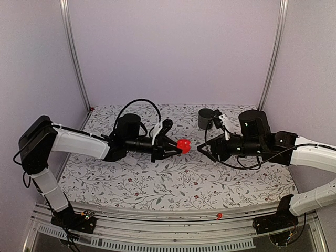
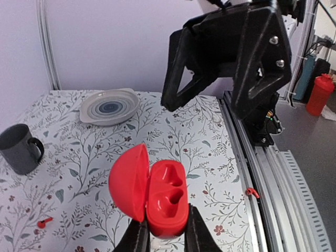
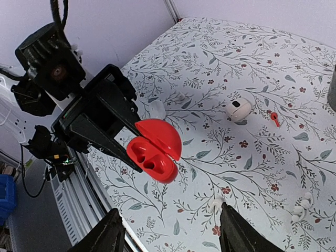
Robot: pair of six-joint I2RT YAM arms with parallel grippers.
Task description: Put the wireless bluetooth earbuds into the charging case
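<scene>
The red charging case (image 1: 183, 146), lid open, is held upright in my left gripper (image 1: 171, 149), which is shut on it. In the left wrist view the case (image 2: 167, 205) shows its two wells, which look empty; in the right wrist view the case (image 3: 157, 163) shows the same. My right gripper is open with nothing between its fingers, to the right of the case and apart from it. A small white piece (image 3: 215, 205) on the table may be an earbud; I cannot tell.
A dark mug (image 2: 20, 149) and a pale plate (image 2: 108, 107) stand on the patterned table. Small items lie about: a white box (image 3: 239, 108), a red piece (image 3: 274, 118), a white beaded piece (image 3: 302, 207). The table's front edge drops to a rail.
</scene>
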